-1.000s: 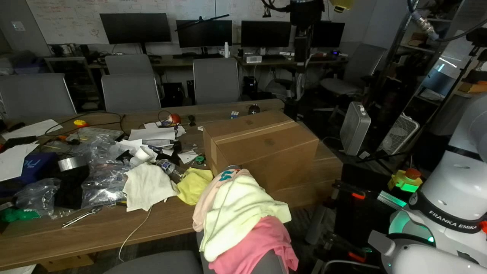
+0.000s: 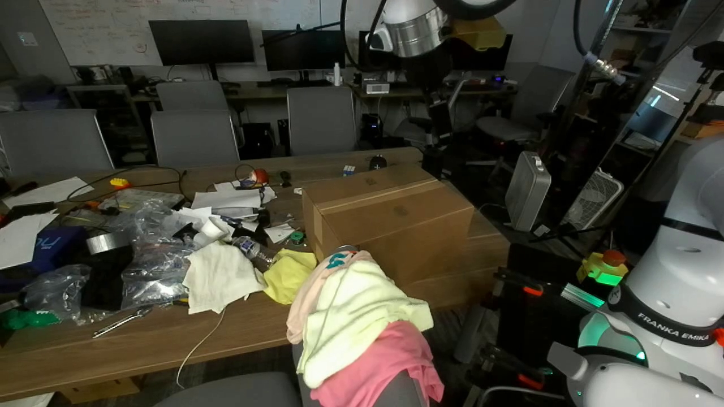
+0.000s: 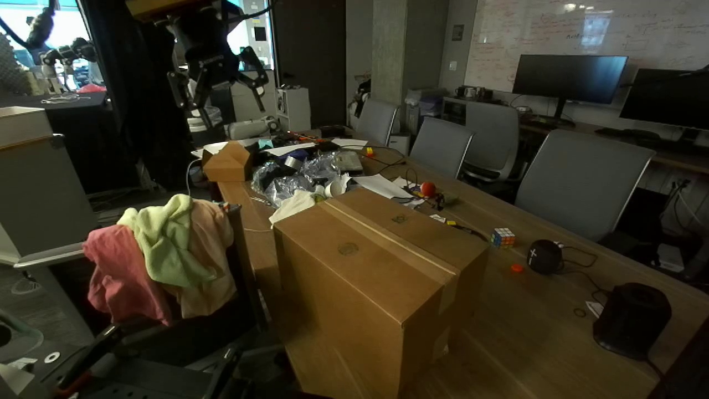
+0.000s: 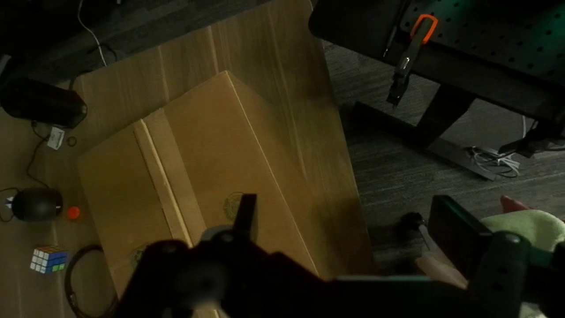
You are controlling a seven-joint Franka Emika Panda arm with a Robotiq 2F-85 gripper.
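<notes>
My gripper (image 3: 229,113) hangs high in the air with its fingers spread apart and nothing between them. In the wrist view the open gripper looks down past the edge of the table and the large closed cardboard box (image 4: 238,159). That box (image 2: 390,224) stands near the table's right end in exterior view 1. Draped over a chair back beside the table are a pink cloth (image 2: 380,366), a pale yellow-green cloth (image 2: 360,312) and a peach cloth (image 3: 209,266). The gripper is well clear of both box and cloths.
Left of the box, clutter covers the table: plastic bags (image 2: 153,258), a white cloth (image 2: 220,275), a yellow cloth (image 2: 288,277) and papers. A puzzle cube (image 3: 503,237) and black speakers (image 3: 631,319) stand beyond the box. A clamp (image 4: 408,63) sits on the black stand.
In exterior view 1 the arm's end has come lower and further into view, and it has turned. Box, cloths and table clutter look unmoved.
</notes>
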